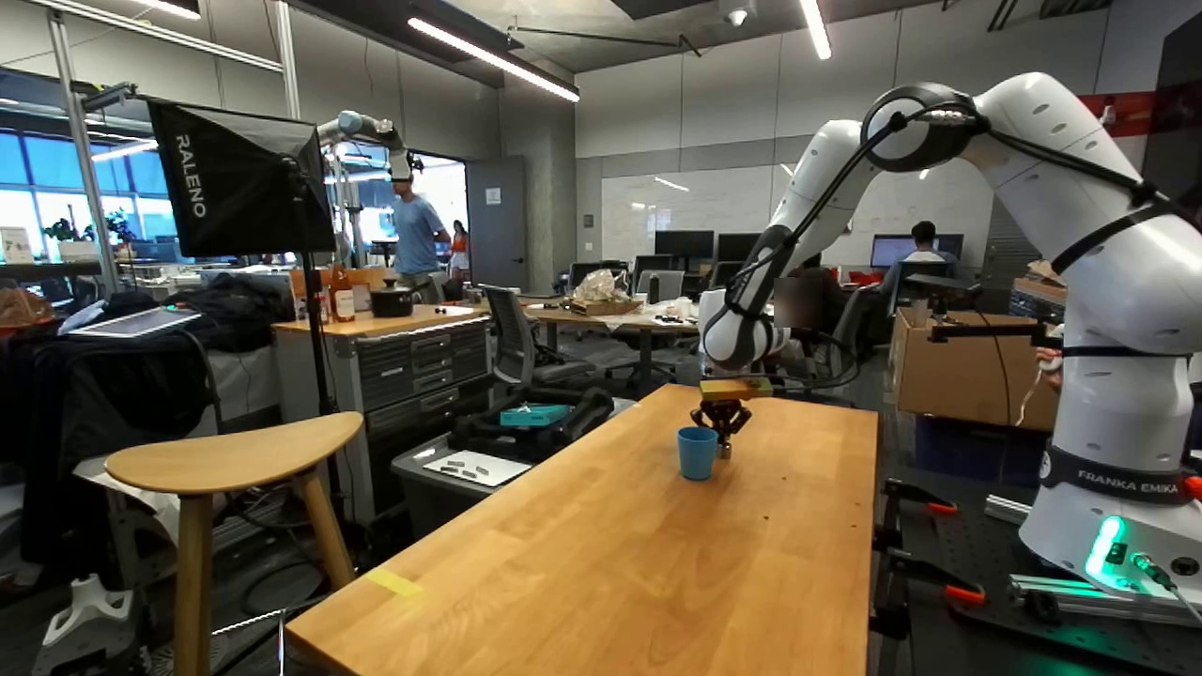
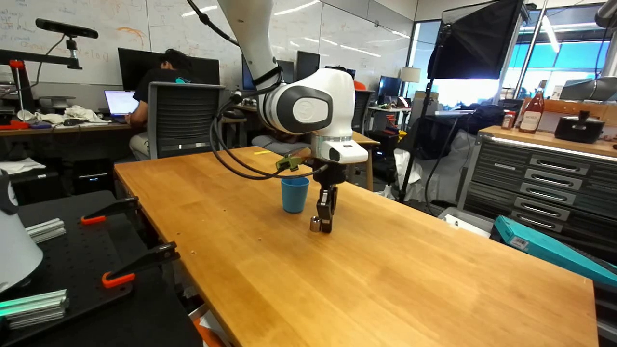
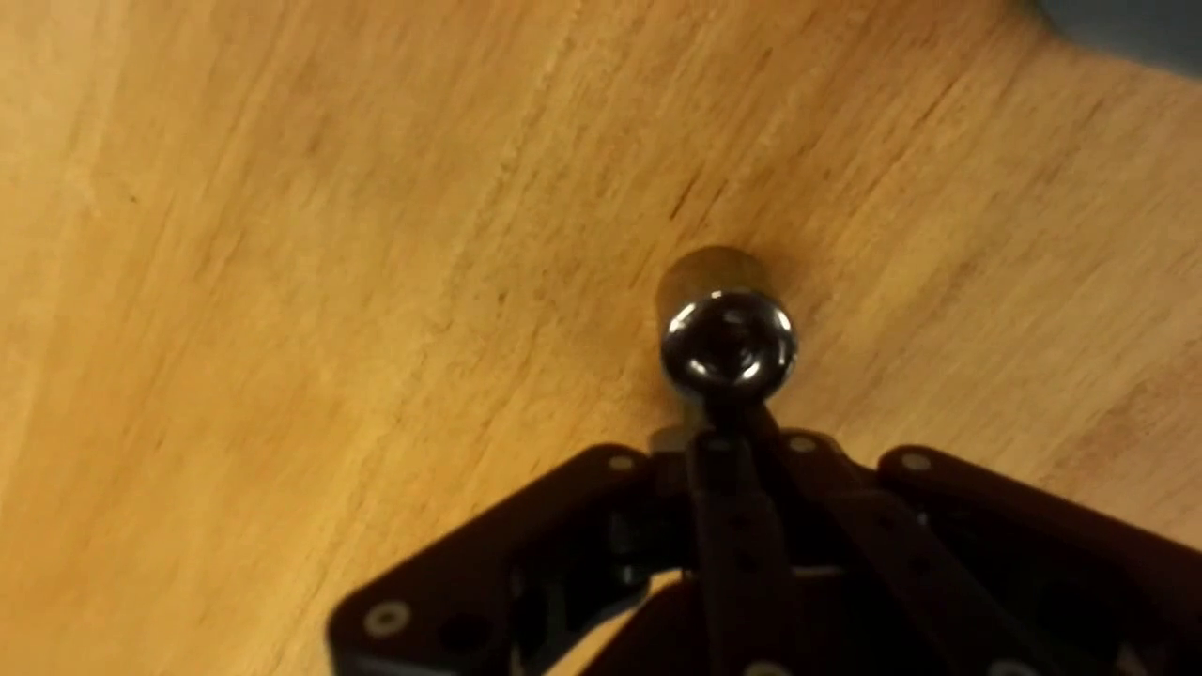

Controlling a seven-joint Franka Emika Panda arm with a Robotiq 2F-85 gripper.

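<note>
A small shiny metal socket (image 3: 728,338) stands on the wooden table in the wrist view, just past the fingertips. My gripper is shut with its fingers together, and the socket is outside them, right against or very near their tips. In the second exterior view the socket (image 2: 315,223) is upright on the table beside my lowered gripper (image 2: 325,228). A blue cup (image 2: 295,194) stands close by; in the first exterior view this cup (image 1: 696,453) is just left of my gripper (image 1: 723,434). Only the cup's edge (image 3: 1138,28) enters the wrist view, at the top right.
The wooden table (image 1: 586,563) is otherwise clear, with a wide bare stretch on the near side. Orange-tipped clamps (image 1: 941,580) hold on near the robot's base. A wooden stool (image 1: 237,451) stands off to the left.
</note>
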